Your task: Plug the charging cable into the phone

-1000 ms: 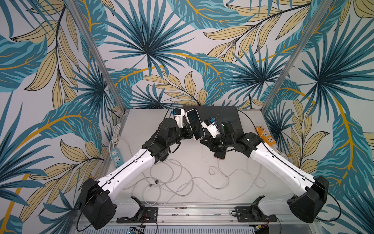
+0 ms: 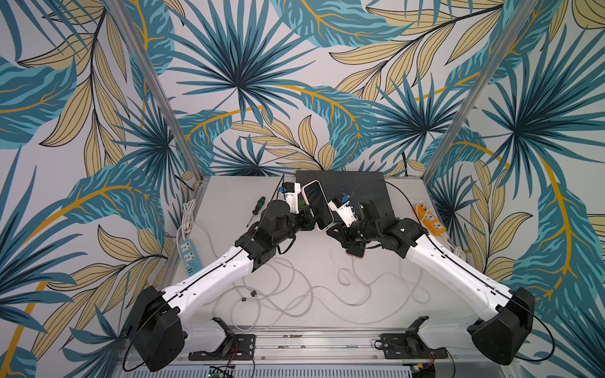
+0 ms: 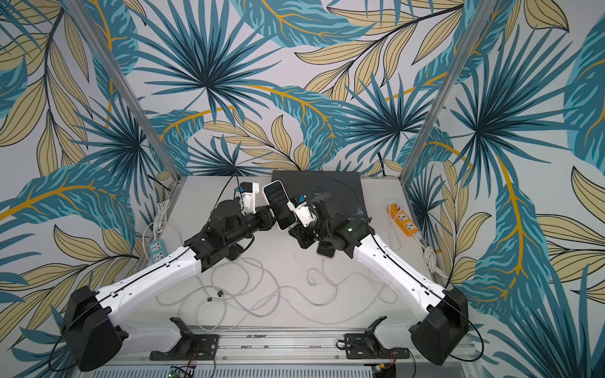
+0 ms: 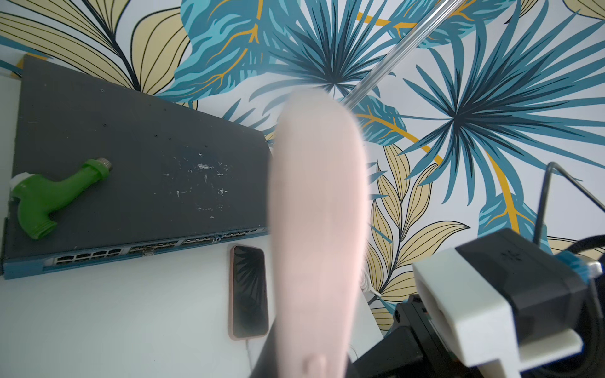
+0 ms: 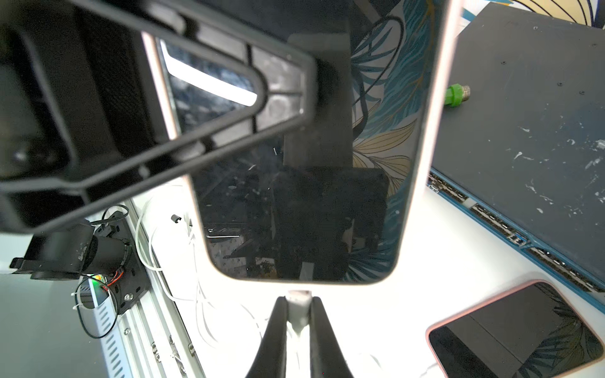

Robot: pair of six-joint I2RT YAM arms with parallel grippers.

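Note:
The pink-edged phone point(image 2: 317, 204) is held up off the table, with my left gripper point(image 2: 309, 217) shut on it. In the left wrist view the phone point(image 4: 318, 220) appears edge-on; in the right wrist view its dark screen point(image 5: 315, 208) faces the camera, partly covered by a left finger point(image 5: 277, 82). My right gripper is shut on the white plug point(image 5: 298, 307) of the charging cable. The plug points up at the middle of the phone's bottom edge, right up against it; whether its metal tip is in the port cannot be told.
A second phone point(image 5: 520, 330) lies on the table below, to the right. Behind it is a dark flat box point(image 4: 157, 163) with a green pipe fitting point(image 4: 56, 198) on top. Loose white cables point(image 2: 308, 293) cross the front of the table. Power strips stand at both sides.
My left gripper and the phone have shifted slightly toward the front and right. The right gripper has barely moved.

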